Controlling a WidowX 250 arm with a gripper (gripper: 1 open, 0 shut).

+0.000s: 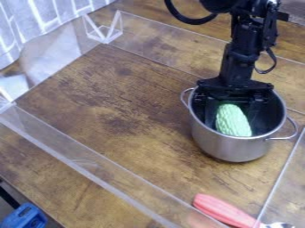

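A steel pot [233,147] with two side handles stands on the right of the wooden table. Inside it lies a pale green corn-like vegetable [231,119], tilted against the dark interior. My black gripper [233,100] is lowered into the back of the pot, just above and behind the green vegetable. Its fingertips are dark against the pot's interior, so I cannot make out whether they are open or touching the vegetable.
A spoon with a pink handle [226,211] lies at the front right. A blue object [24,219] sits at the lower left corner. Clear plastic barriers border the table, whose middle and left [107,98] are bare.
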